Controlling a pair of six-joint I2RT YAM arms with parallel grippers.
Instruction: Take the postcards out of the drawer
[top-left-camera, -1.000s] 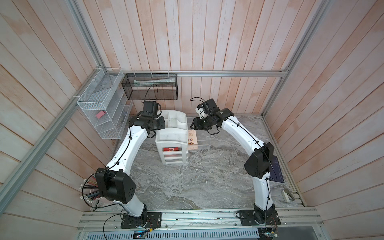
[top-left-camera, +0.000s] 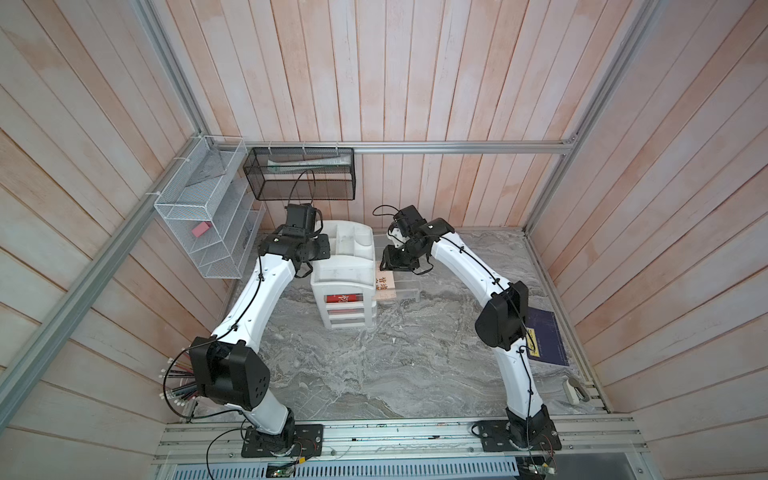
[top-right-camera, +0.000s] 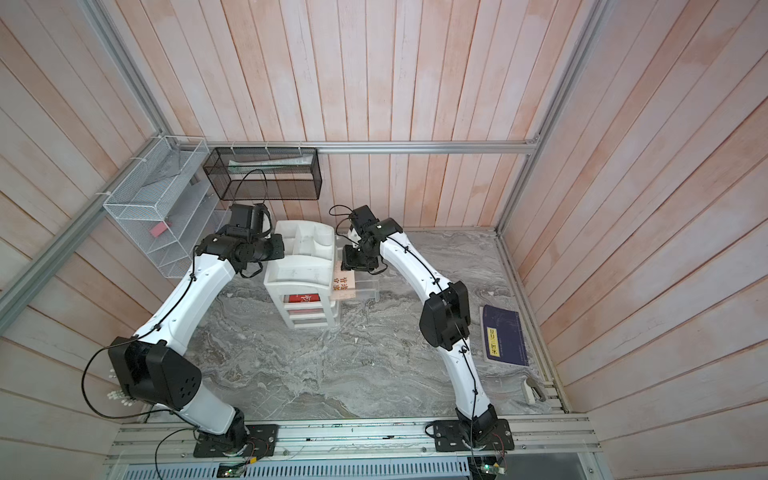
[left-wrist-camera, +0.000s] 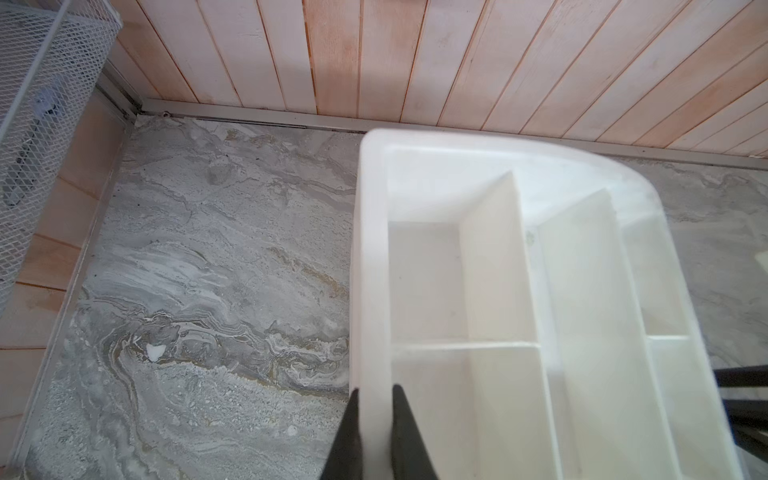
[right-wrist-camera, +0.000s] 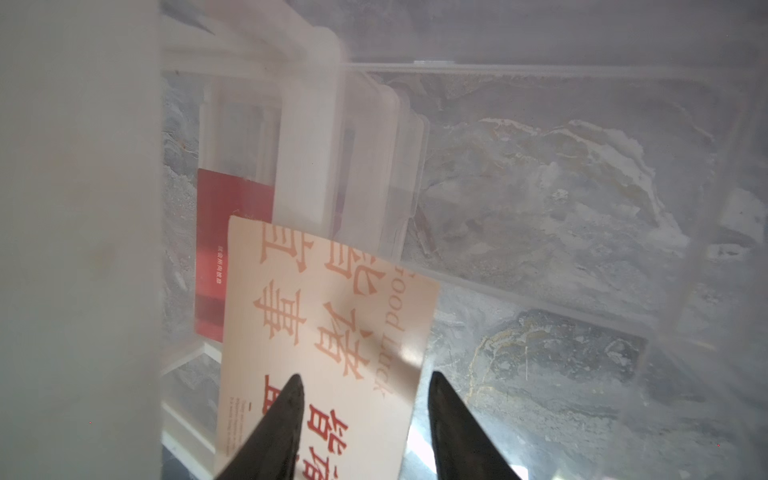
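Note:
A pale orange postcard (right-wrist-camera: 336, 344) with red characters lies tilted, partly in the clear pulled-out drawer (right-wrist-camera: 552, 72) on the right of the white cabinet (top-left-camera: 344, 268). Over this card my right gripper stands part open; the card's right edge shows between its fingers, but whether it lies between them in depth I cannot tell. My left gripper is shut on the cabinet's left top rim (left-wrist-camera: 374, 280). Whether more cards lie under the top one is hidden.
A red item (right-wrist-camera: 224, 248) sits inside the cabinet. White mesh shelves (top-left-camera: 208, 208) stand at left, and a black wire basket (top-left-camera: 300, 172) hangs at the back. A dark blue book (top-right-camera: 502, 336) lies at right. The front of the table is clear.
My right gripper has moved slightly down and toward the front, closer to the postcard, its arm swinging a little left. The left arm and cabinet have not moved.

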